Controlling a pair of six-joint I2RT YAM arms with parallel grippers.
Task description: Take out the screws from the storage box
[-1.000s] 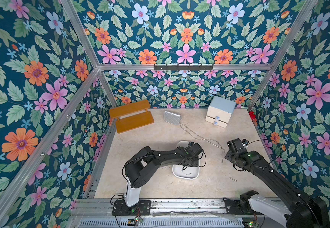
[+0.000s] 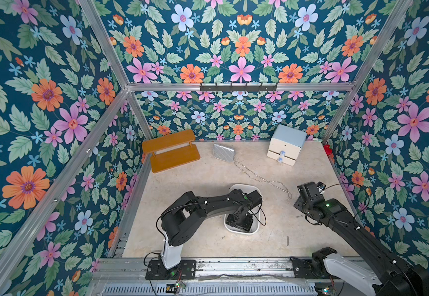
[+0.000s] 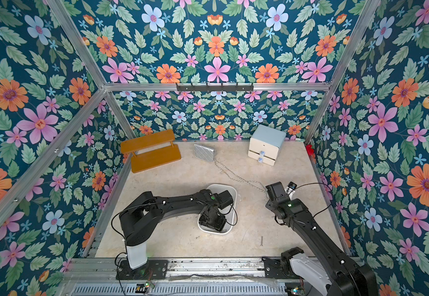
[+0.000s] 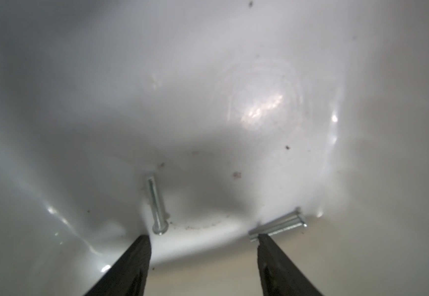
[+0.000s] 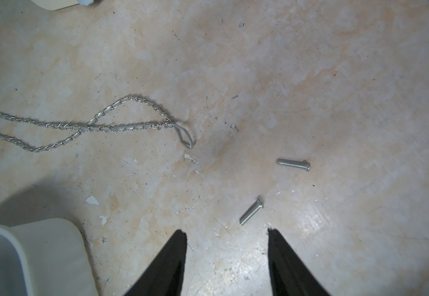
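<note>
In the left wrist view my left gripper stands open inside the white storage box (image 2: pixel 255 232). A screw (image 4: pixel 157 207) lies on the box floor ahead of its left finger. Another screw (image 4: pixel 286 225), doubled by a reflection or a second screw, lies near the right finger. My right gripper is part open above the table, its fingers apart with nothing between them. Past its fingertips lie two loose screws, a nearer screw (image 5: pixel 251 210) and a farther screw (image 5: pixel 293 164). A screw (image 2: pixel 288 241) also rests near the table's front.
A metal chain (image 5: pixel 120 127) runs from a silver bag (image 2: pixel 223 153) toward the right gripper. A small drawer cabinet (image 2: pixel 287 144) stands at the back right, an orange-brown shelf (image 2: pixel 175 157) at the back left. The table's left middle is clear.
My left gripper has tipped down into the box, covering the screws seen there before. The front screw has rolled left and forward, and another beside the right gripper has shifted. The right arm barely moved.
</note>
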